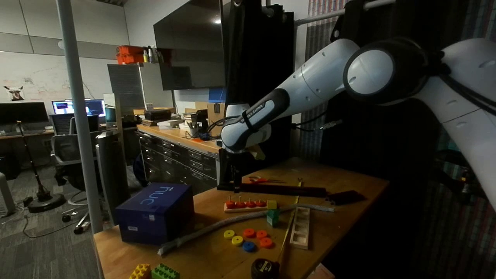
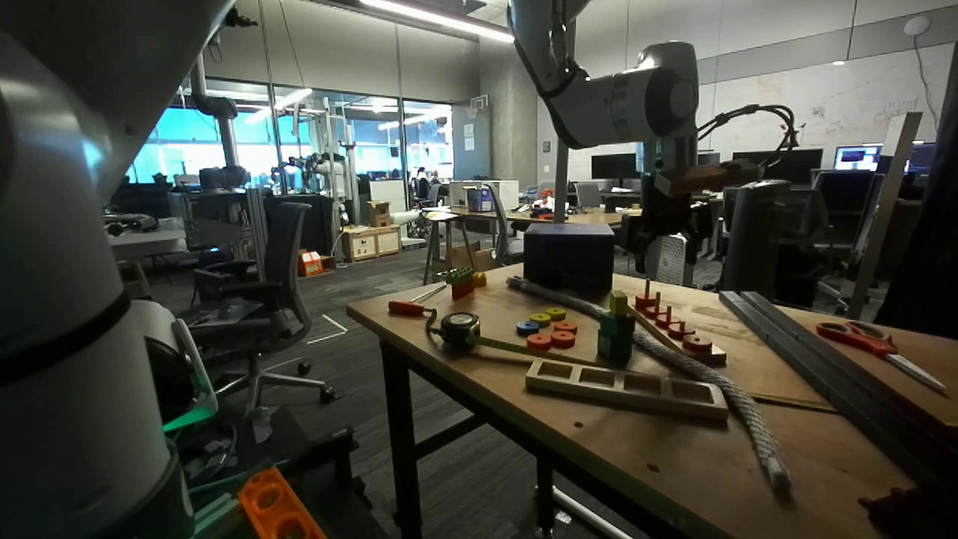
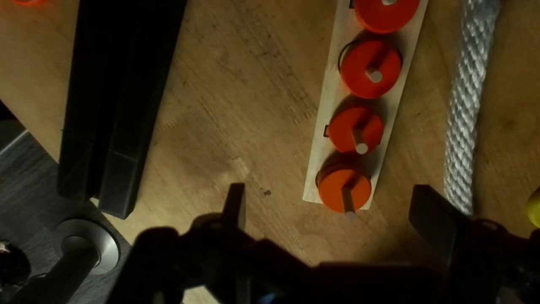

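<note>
My gripper is open, its fingers wide apart and empty, above the table in the wrist view. Between and slightly ahead of the fingertips lies the near end of a pale wooden peg board (image 3: pixel 312 182). Red discs (image 3: pixel 362 76) sit on its upright pegs, with an orange-red disc (image 3: pixel 338 191) at the near end. From the side, the gripper (image 1: pixel 236 188) hangs over the far part of the table, near the peg board's left end. Loose rings lie in front of the board: yellow (image 1: pixel 229 235), blue (image 1: pixel 249 246) and red (image 1: pixel 266 242).
A grey rope (image 1: pixel 209 228) runs beside the board. Stacked green and yellow blocks (image 1: pixel 272 217) stand close to its right end. Also around are a blue box (image 1: pixel 153 214), black rail (image 1: pixel 288 190), scissors (image 2: pixel 858 337), slotted wooden tray (image 1: pixel 300 230) and tape measure (image 1: pixel 264 268).
</note>
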